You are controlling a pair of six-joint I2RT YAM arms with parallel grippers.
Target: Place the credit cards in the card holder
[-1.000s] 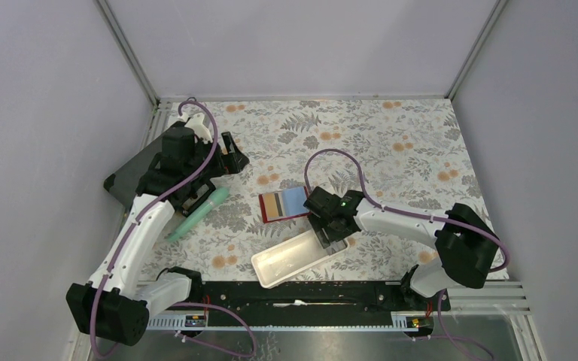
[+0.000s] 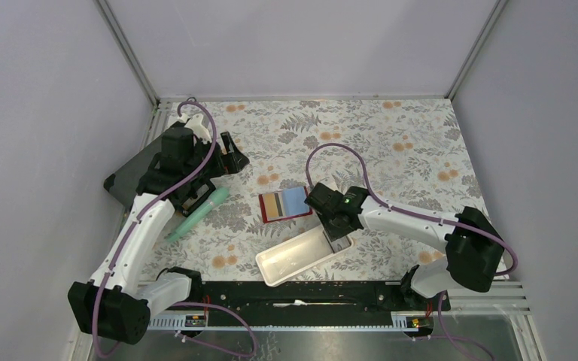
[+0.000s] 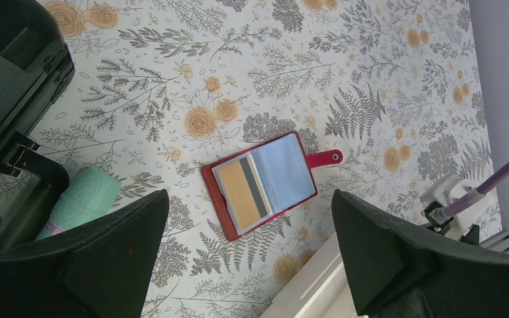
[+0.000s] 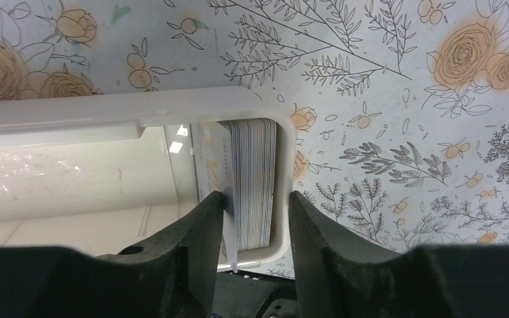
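The red card holder (image 2: 285,204) lies spread on the patterned cloth, a tan-and-grey-striped side and a light blue side showing, its strap tab (image 3: 325,158) pointing right in the left wrist view. A stack of cards (image 4: 254,179) stands on edge at the right end of the white tray (image 4: 73,106), a pale card (image 4: 216,156) at its front leaning a little. My right gripper is part open, one finger inside the tray against the front card, the other outside the end wall. Whether it grips is unclear. My left gripper stands open and empty, above the cloth.
A green roll (image 2: 199,214) and a dark bag-like case (image 2: 132,169) lie at the left, by my left arm. The tray stands near the front table edge. The cloth behind and right of the holder is clear.
My right gripper and the white tray have both shifted slightly to the right. The left arm and the card holder have stayed in place.
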